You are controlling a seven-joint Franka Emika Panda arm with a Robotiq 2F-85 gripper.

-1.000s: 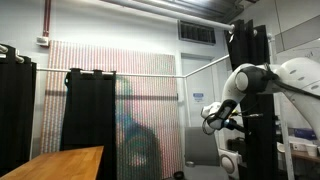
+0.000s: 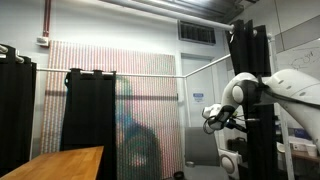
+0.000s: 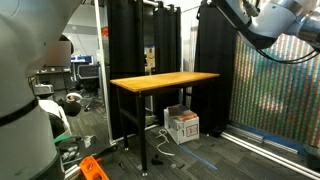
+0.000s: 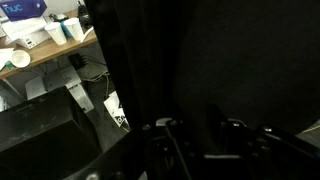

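Note:
The white arm [image 2: 297,88] reaches in from the right in exterior view 1 and bends down beside a black curtain [image 2: 243,58]. At its end, my gripper is a dark shape along the bottom of the wrist view, against dark cloth. The frames are too dark to show how far apart its fingers are, and nothing held can be made out. A wooden table [image 3: 165,80] with a bare top stands well away from the gripper.
Black cloth [image 4: 245,65] fills much of the wrist view. A desk edge [image 4: 50,48] with white cups [image 4: 73,28] lies at its upper left, above a black box [image 4: 45,135]. A cardboard box [image 3: 181,124] sits on the floor near the table.
In exterior view 1 the arm's links have shifted slightly near the black curtain. The table and curtains stay as they were.

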